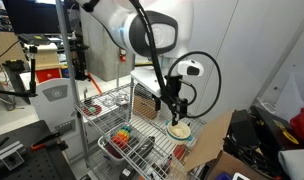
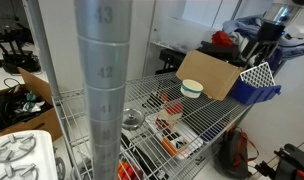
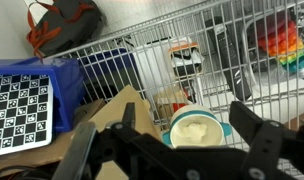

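Observation:
My gripper stands open, its dark fingers apart on either side of a round white pot (image 3: 197,115) with a teal rim and handles. The pot is below the gripper on the wire rack and holds something pale. In exterior view 1 the gripper (image 1: 175,100) hangs roughly straight above the pot (image 1: 178,130). Exterior view 2 has the gripper (image 2: 260,48) at the upper right, while the pot (image 2: 192,88) rests on the rack. Nothing shows between the fingers at their own height.
A cardboard flap (image 1: 207,145) leans close beside the pot. The blue crate (image 3: 67,88) stands past it. Rainbow-coloured items (image 3: 280,42) and a black object (image 3: 232,60) lie on the wire rack (image 3: 132,65). A metal lid (image 2: 132,118) sits farther along the rack.

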